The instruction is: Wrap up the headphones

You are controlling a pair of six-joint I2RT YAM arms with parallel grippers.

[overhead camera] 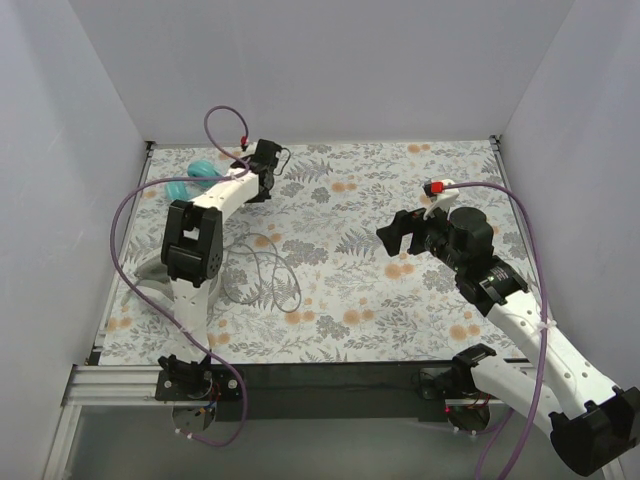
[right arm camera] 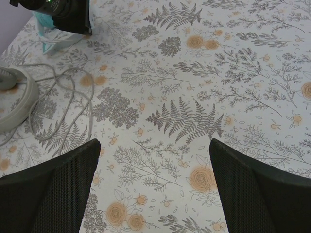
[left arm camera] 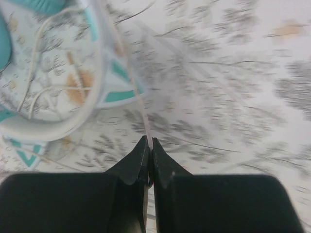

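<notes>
White-and-teal headphones (overhead camera: 205, 169) lie at the back left of the table, partly hidden by my left arm; their white band (left arm camera: 87, 109) and teal cups show in the left wrist view. My left gripper, at their side, is shut on a thin pale cable (left arm camera: 142, 109). Loops of grey cable (right arm camera: 73, 91) lie on the table in front. My right gripper (overhead camera: 398, 230) stands open over the right half of the table, nothing between its fingers.
A grey round object (right arm camera: 19, 109) sits at the near left, mostly under the left arm. The middle and right of the flowered table (overhead camera: 340, 300) are clear. Walls close the back and both sides.
</notes>
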